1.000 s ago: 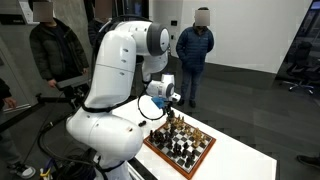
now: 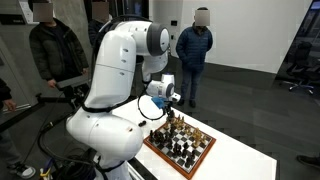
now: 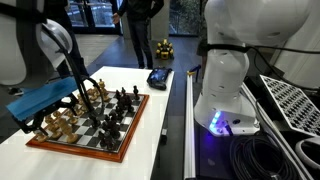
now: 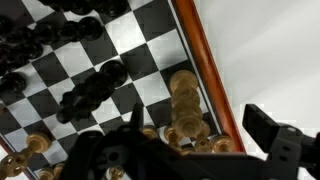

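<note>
The chessboard [image 2: 207, 146] lies on the white table, with dark and light brown pieces on it. In the wrist view my gripper is open, its dark fingers [image 4: 262, 130] set wide apart on either side of a light brown piece [image 4: 185, 105]. That piece leans through the view between them, near the board's brown edge; whether the fingers touch it cannot be told. A tall black piece [image 4: 93, 92] stands on the squares to the left. In exterior view 2 the gripper is over the left side of the board, among light pieces [image 3: 62, 128].
More black pieces [image 4: 50, 40] crowd the upper left of the wrist view, and several light pieces [image 4: 38, 142] the lower left. Beyond the board's wooden rim [image 4: 205, 60] the white table [image 4: 262, 50] is bare. A dark device [image 3: 159, 77] lies farther back.
</note>
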